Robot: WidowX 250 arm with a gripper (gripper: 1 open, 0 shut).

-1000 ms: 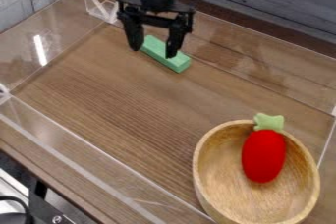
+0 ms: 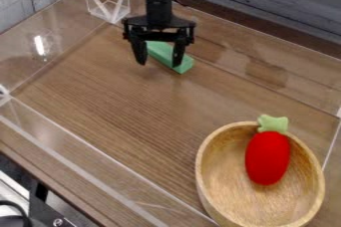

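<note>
My black gripper (image 2: pixel 159 42) hangs at the top centre of the camera view, its two fingers pointing down, with the far left part of a green block (image 2: pixel 172 60) showing between them. The block lies on the wooden table; whether the fingers touch it or hold it I cannot tell.
A wooden bowl (image 2: pixel 220 196) at the lower right holds a red object (image 2: pixel 268 156) with a pale green top (image 2: pixel 272 123). A clear plastic piece (image 2: pixel 104 4) stands at the upper left. The middle and left of the table are bare.
The gripper has come down and its fingers have stayed about as far apart around the green block. The block looks much as it was.
</note>
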